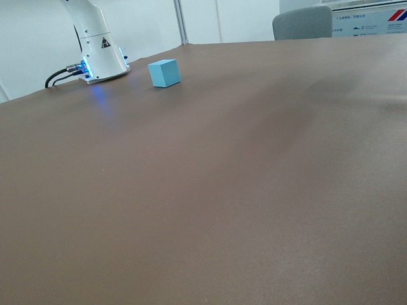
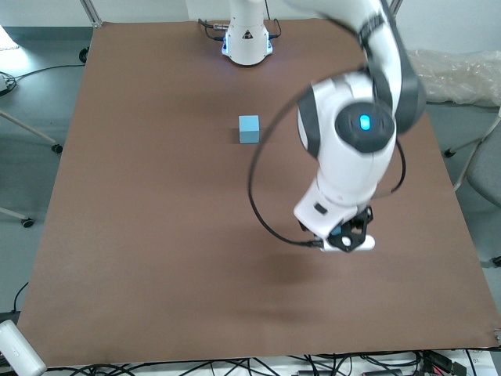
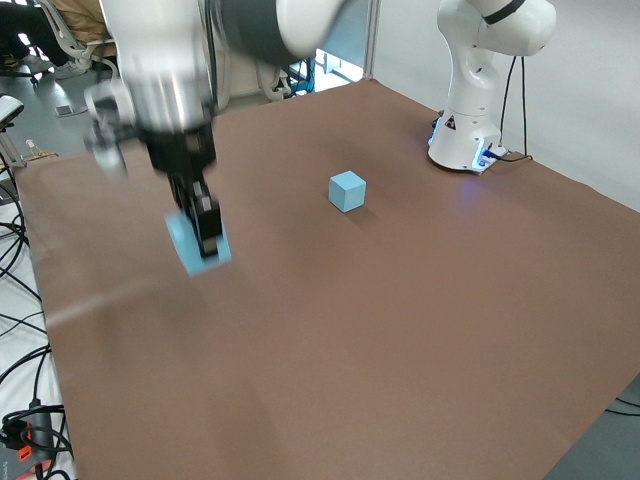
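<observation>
A light blue cube (image 2: 249,129) sits alone on the brown table, toward the back centre; it also shows in the top view (image 1: 165,74) and right view (image 3: 347,192). The arm reaches over the table's right half in the left view, its dark gripper (image 2: 350,235) low at the wrist, partly hidden by the white housing. In the right view the gripper (image 3: 198,240) points down with a light blue piece around its tip, left of and nearer than the cube. Whether the piece is held or part of the gripper, and whether the gripper is open or shut, I cannot tell.
The brown table (image 2: 156,235) is otherwise clear. The white robot base (image 2: 246,43) stands at its back edge with cables. A grey chair (image 2: 485,164) is beside the table, and cables run along the floor beyond its front edge.
</observation>
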